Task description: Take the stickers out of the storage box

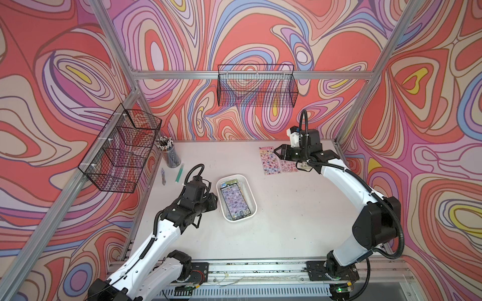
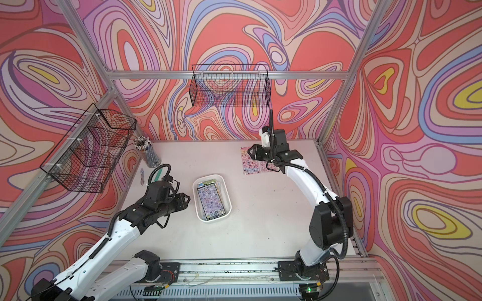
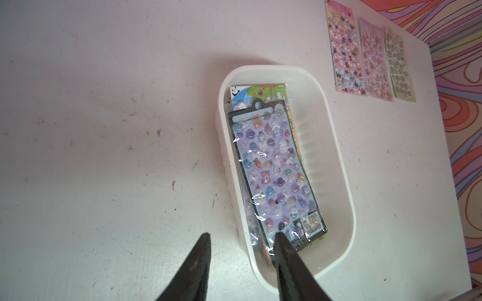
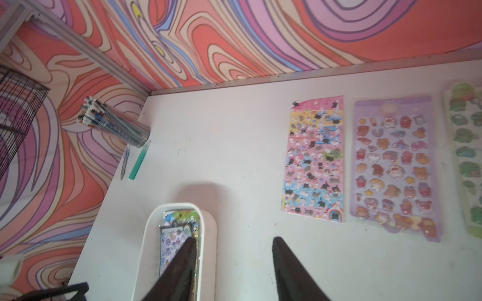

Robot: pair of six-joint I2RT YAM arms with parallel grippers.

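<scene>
The white storage box stands on the table with a lilac sticker sheet in a black-edged pack on top and other colourful sheets beneath it. Outside it, at the back right of the table, a pink multicoloured sticker sheet, a lilac-pink sheet and a green sheet lie flat in a row. My left gripper hovers beside the box's left side, its fingers parted and empty. Above the laid-out sheets is my right gripper, open with nothing between its fingers.
At the back left stand a holder of pens, a green stick and a small pen-like item. Wire baskets hang on the back frame and left frame. The table right of the box is clear.
</scene>
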